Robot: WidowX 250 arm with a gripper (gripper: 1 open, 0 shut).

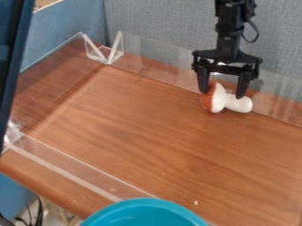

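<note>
My black gripper [222, 81] stands open just above a small white object with an orange-red end [235, 103], lying on its side on the wooden table near the back right. The orange end points left and the white part right. The fingertips are close over it; whether they touch it I cannot tell.
A teal bowl [145, 209] sits at the front edge. Clear low walls line the table's back and left sides, with a clear bracket [104, 53] at the back left corner. The middle of the table [141, 132] is clear.
</note>
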